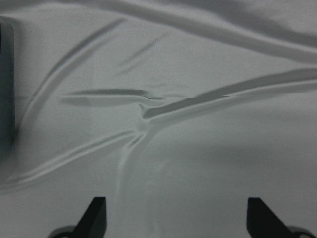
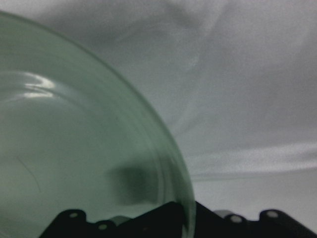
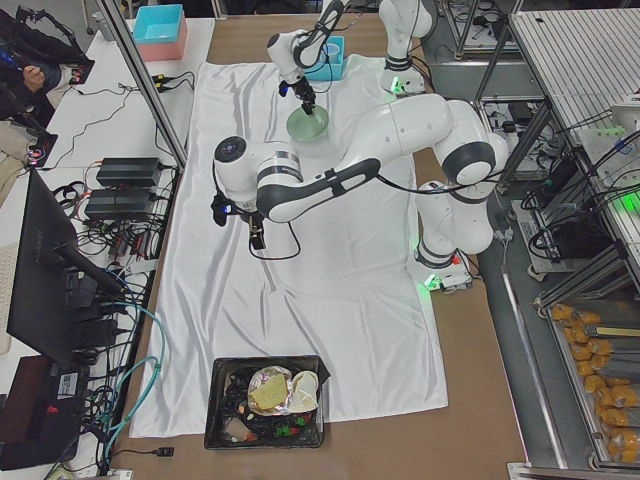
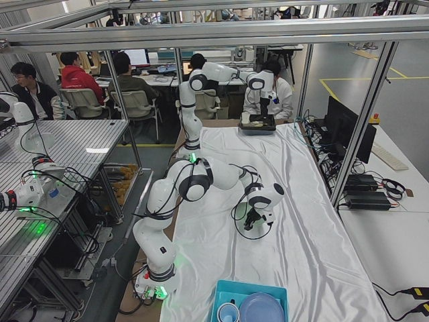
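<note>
A pale green plate [image 3: 301, 130] [image 2: 74, 139] is at the far part of the white cloth, with my right gripper [image 3: 307, 106] shut on its rim; the right wrist view shows the rim between the fingertips. My left gripper [image 3: 240, 225] hangs open over bare cloth in the middle, nothing between its fingers.
A blue bin [image 4: 223, 288] with a blue plate [image 4: 261, 308] and a cup [image 4: 228, 312] sits beyond the green plate. A black tray [image 3: 215, 400] with food items lies at the opposite end. The cloth between is largely clear.
</note>
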